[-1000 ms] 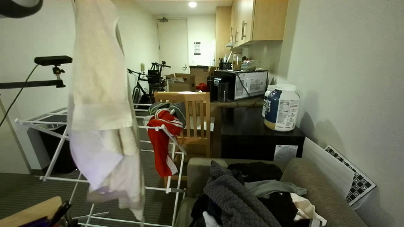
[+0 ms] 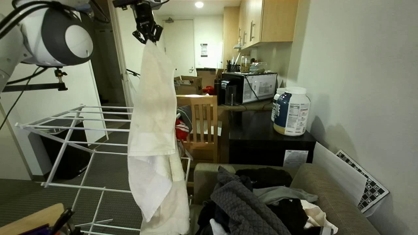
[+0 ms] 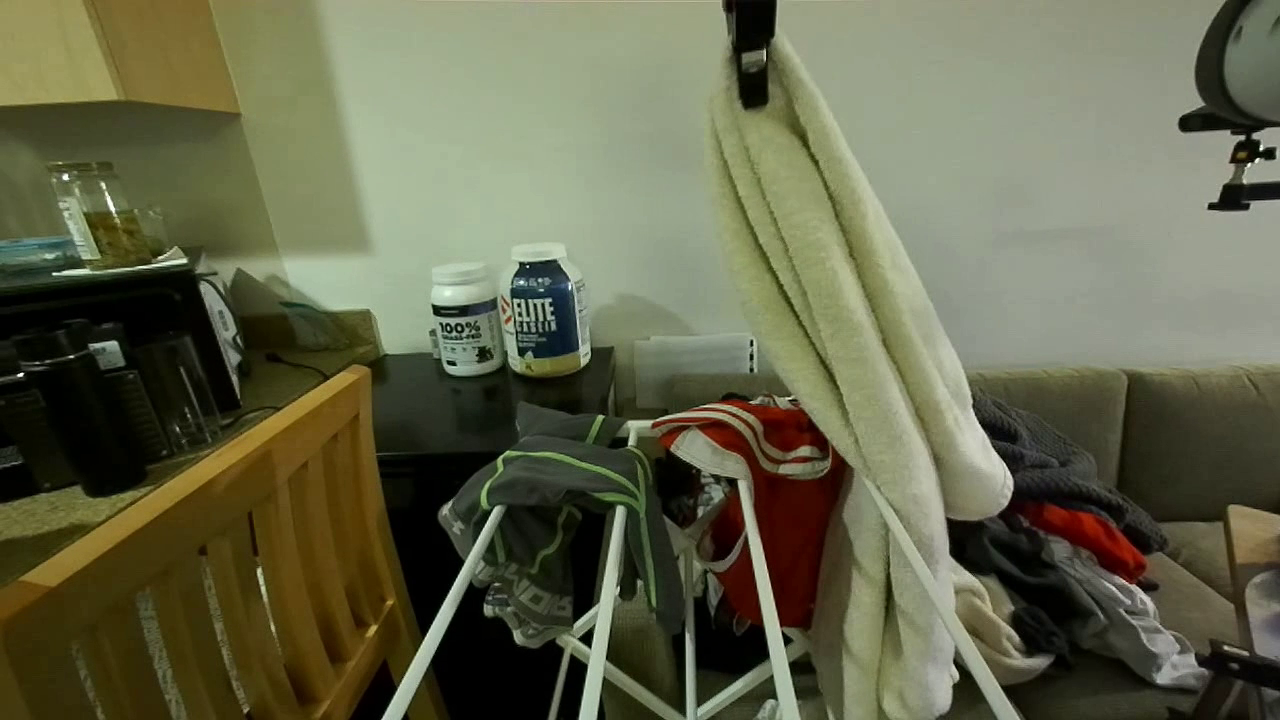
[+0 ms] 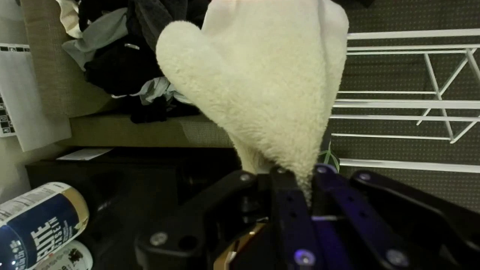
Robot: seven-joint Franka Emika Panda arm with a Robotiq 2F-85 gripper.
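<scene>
A long cream towel point(image 2: 154, 101) hangs straight down from my gripper point(image 2: 147, 36), which is shut on its upper end. In exterior view 2 the towel point(image 3: 840, 312) slants down to the right from the gripper point(image 3: 752, 90), its lower part behind a leg of the white drying rack point(image 3: 600, 600). In the wrist view the fluffy towel point(image 4: 270, 90) runs out from between the fingers. Over the rack's end lie a red garment point(image 3: 786, 516) and a grey garment with green seams point(image 3: 564, 480); the towel covers most of the red one in exterior view 1.
Dark clothes point(image 2: 250, 195) are heaped on the sofa point(image 2: 333, 188). Two tubs point(image 3: 546, 312) stand on the black cabinet point(image 2: 250, 121). A wooden chair point(image 2: 209, 129) stands by the rack's far end. The rack's left bars point(image 2: 105, 129) are bare.
My gripper and the towel have moved right and lower in exterior view 1.
</scene>
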